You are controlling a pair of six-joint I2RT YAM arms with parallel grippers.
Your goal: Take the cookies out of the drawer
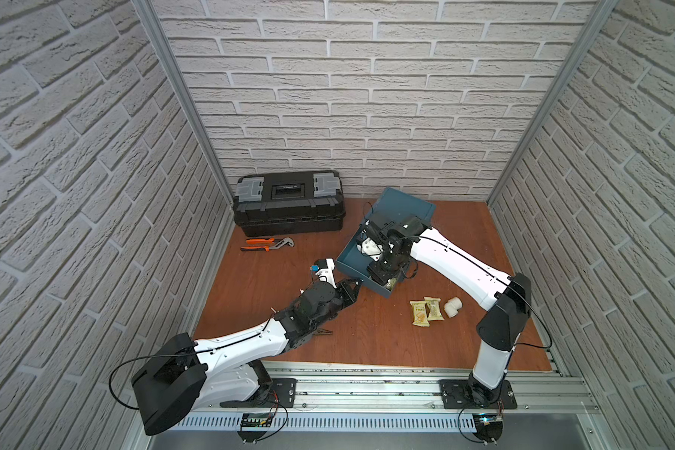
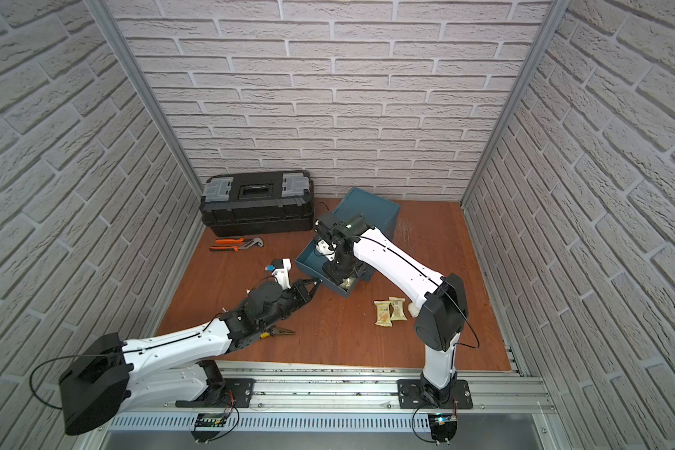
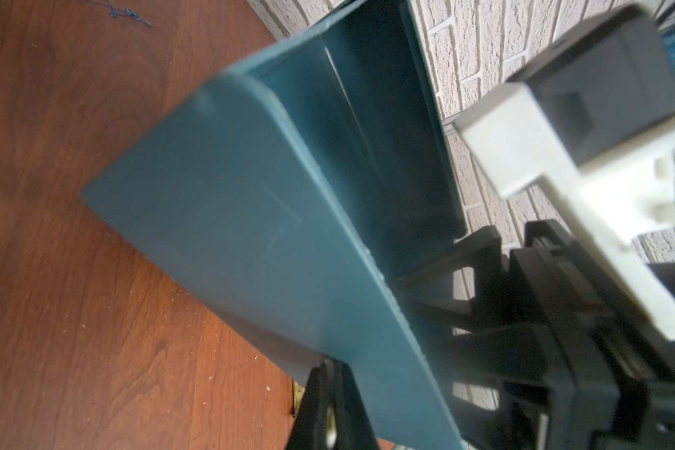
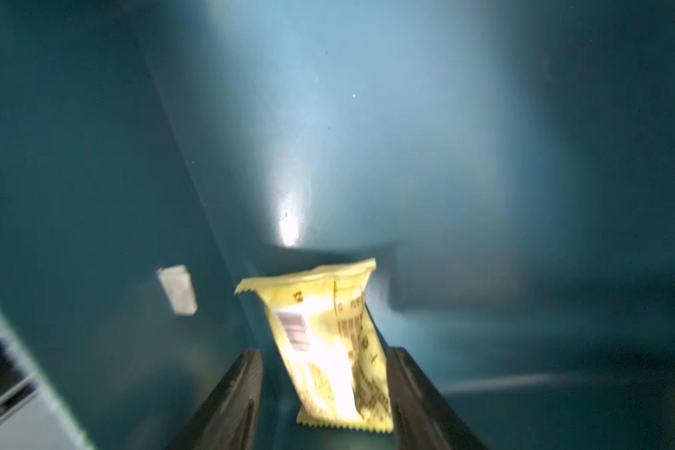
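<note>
The blue drawer is pulled out of its cabinet. Inside, at its front right corner, lies a yellow cookie packet, mostly covered by the right arm from above. My right gripper reaches down into the drawer with its fingers apart, one on each side of the packet's lower part; no grip on it shows. My left gripper is shut against the outer face of the drawer front; whether it pinches a handle is unclear. Two more cookie packets, one beside the other, rest on the table.
A white roll lies right of the two table packets. The black toolbox stands at the back left, with orange-handled pliers before it. Another tool is partly under the left arm. The front middle of the table is bare.
</note>
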